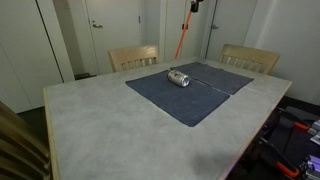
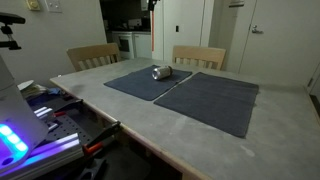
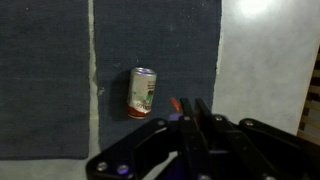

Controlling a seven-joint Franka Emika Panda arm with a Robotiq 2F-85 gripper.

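A can (image 1: 178, 77) lies on its side on the dark mat (image 1: 185, 105), its silver end turned to the right in exterior view 1. From the wrist view, the white-and-red can (image 3: 141, 93) rests near a light strip between two mats. High over the table, my gripper (image 1: 193, 8) is shut on a thin orange-red stick (image 1: 184, 36), which hangs down toward the mat. Only a small red bit of the stick (image 3: 175, 103) shows beside the dark fingers in the wrist view. Stick and can are apart.
A second dark mat (image 2: 213, 96) lies alongside the first. Chairs (image 1: 134, 58) stand round the table. Much of the pale tabletop (image 1: 95, 115) is bare in exterior view 1.
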